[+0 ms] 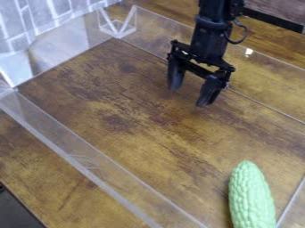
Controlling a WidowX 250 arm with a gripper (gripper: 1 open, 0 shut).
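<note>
My black gripper (193, 82) hangs over the back part of the wooden tray floor, its two fingers spread apart and pointing down, with nothing visible between them. A pale green, bumpy vegetable (251, 200), like a bitter melon, lies at the front right, well apart from the gripper.
Clear plastic walls (84, 156) border the wooden floor (119, 116). The middle and left of the floor are bare. A pale checked cloth (36, 22) is at the back left.
</note>
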